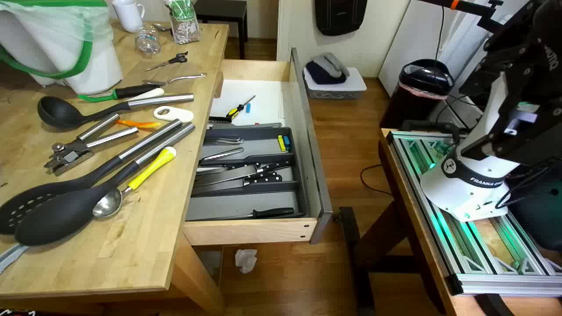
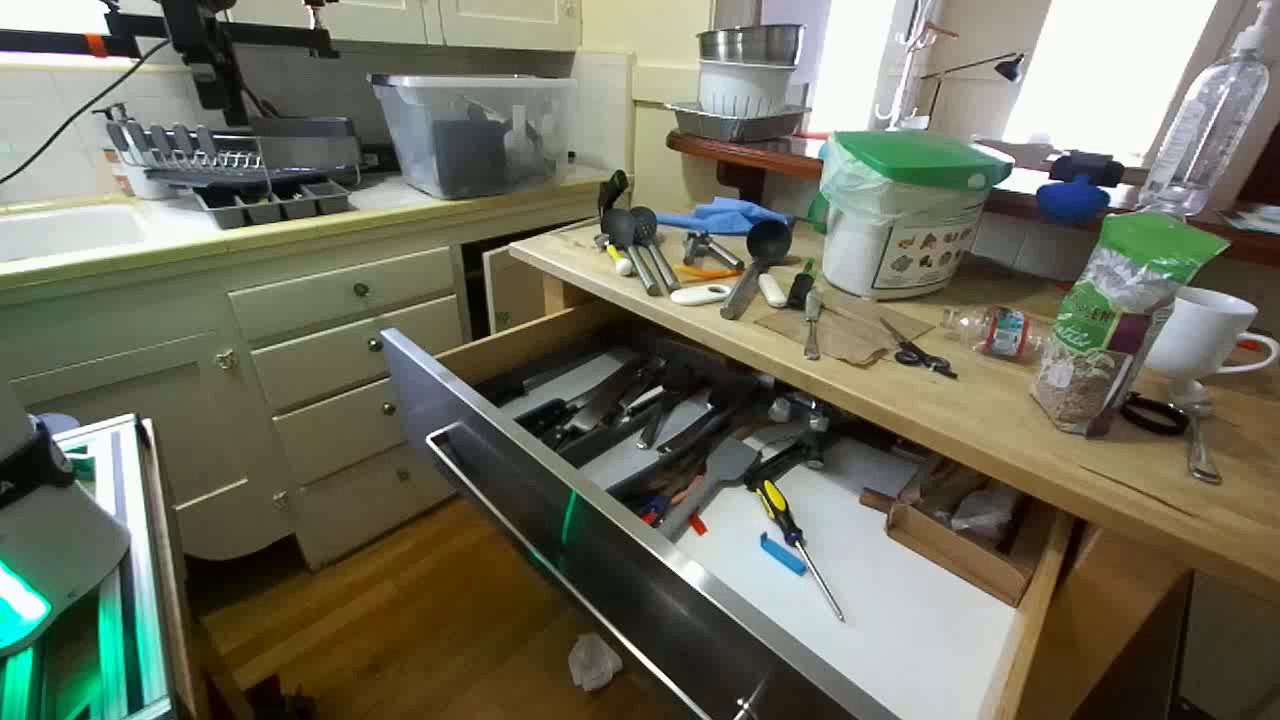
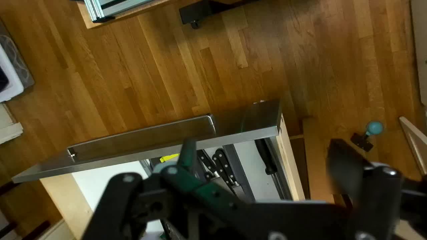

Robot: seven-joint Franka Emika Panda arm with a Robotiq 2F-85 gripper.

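Both dark fingers of my gripper stand wide apart in the wrist view, with nothing held between them. Beyond them lies the pulled-out drawer (image 3: pixel 188 140), its metal front and bar handle (image 3: pixel 140 138) facing the floor. Inside the drawer, black-handled knives (image 3: pixel 225 164) lie in a grey divided tray (image 1: pixel 301 184). A yellow-and-black screwdriver (image 2: pixel 780 514) and a small blue piece (image 2: pixel 782 554) rest on the drawer's bare white bottom. At the right of exterior view 1 is part of the arm (image 1: pixel 469 179); its gripper cannot be made out there.
On the wooden counter (image 1: pixel 142 226) lie a black ladle (image 1: pixel 60 113), a slotted spoon (image 1: pixel 39 197), a yellow-handled scoop (image 1: pixel 139 179) and scissors (image 1: pixel 176 59). A green-lidded bin (image 2: pixel 912 228) and a white mug (image 2: pixel 1200 332) stand farther back. Open floor (image 1: pixel 342 152) separates drawer and robot table.
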